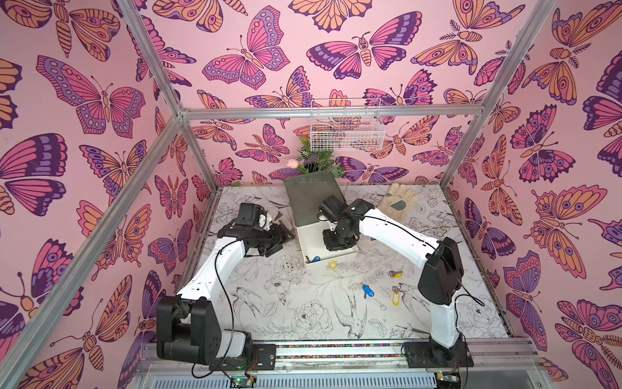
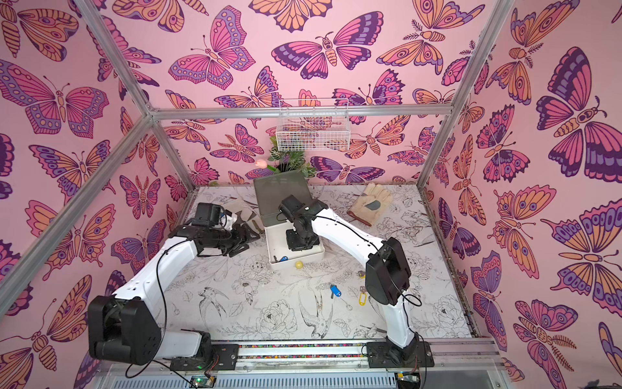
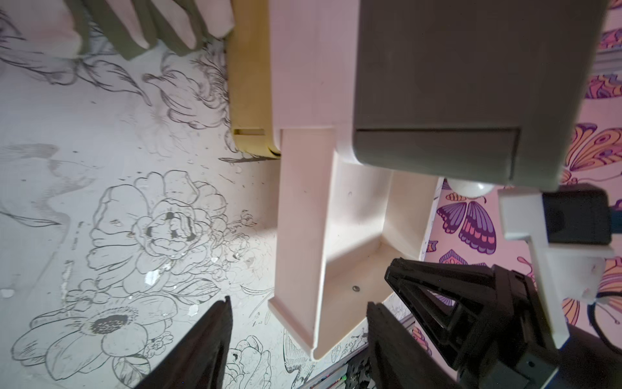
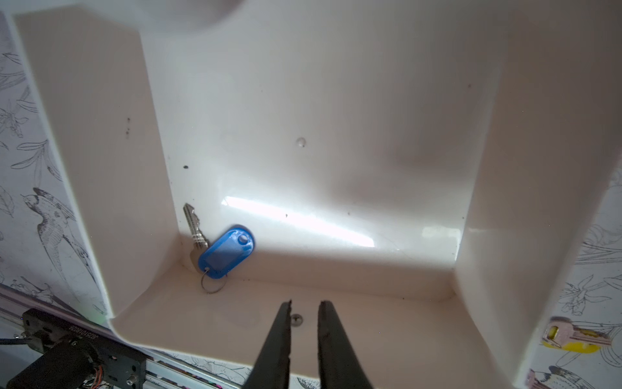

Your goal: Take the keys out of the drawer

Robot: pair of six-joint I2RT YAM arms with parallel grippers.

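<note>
A white drawer (image 1: 308,241) is pulled out of a box with a grey top (image 2: 272,188). Inside it, at a front corner in the right wrist view, lies a key (image 4: 196,230) with a blue tag (image 4: 226,251) and a ring. My right gripper hangs over the drawer, fingers a little apart, nothing between them. My left gripper is just left of the box; its fingers stand wide apart in the left wrist view, with nothing held.
On the table in front lie a blue tag (image 1: 367,290) and yellow tags (image 1: 396,295), and on the drawer's front is a yellow knob (image 1: 333,265). Gloves (image 1: 396,201) lie right of the box. Flowers stand behind.
</note>
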